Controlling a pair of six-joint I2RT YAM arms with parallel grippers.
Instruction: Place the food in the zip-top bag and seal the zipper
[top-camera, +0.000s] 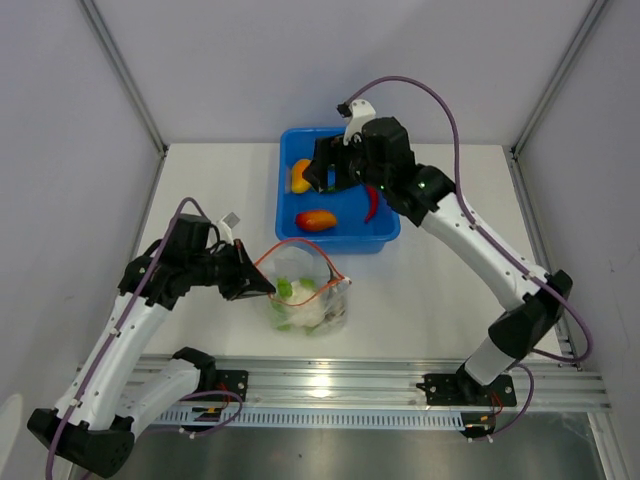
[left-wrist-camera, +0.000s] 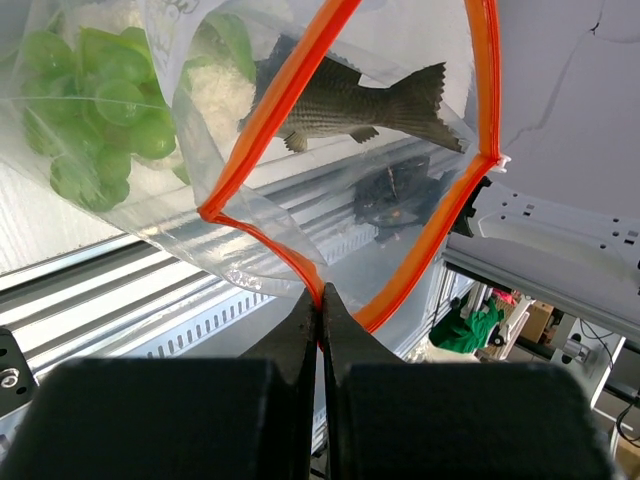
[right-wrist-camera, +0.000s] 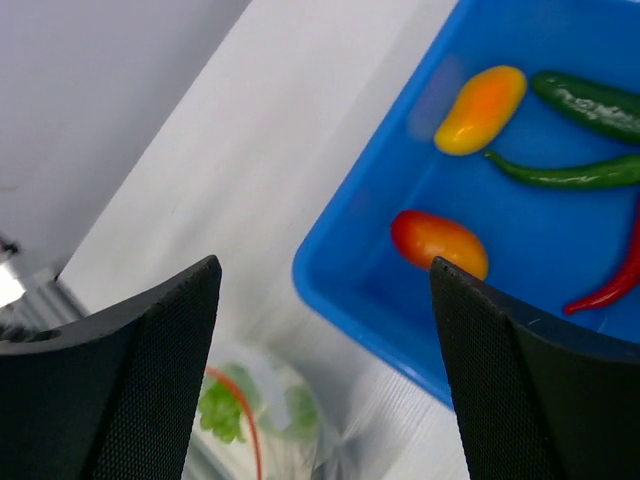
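The zip top bag (top-camera: 310, 310) stands open on the table, holding green grapes (left-wrist-camera: 110, 110), a fish (left-wrist-camera: 360, 105) and pale food. My left gripper is shut on the bag's orange zipper edge at its mouth. My right gripper (top-camera: 330, 170) is open and empty, above the blue tray (top-camera: 340, 240), which holds an orange mango (right-wrist-camera: 480, 105), a rounded red-orange item (right-wrist-camera: 435, 240), a cucumber (right-wrist-camera: 590, 105), a green chili (right-wrist-camera: 560, 175) and a red chili (right-wrist-camera: 610, 280).
The white tabletop (top-camera: 460, 300) is clear on both sides of the tray and bag. Grey walls and metal rails border it.
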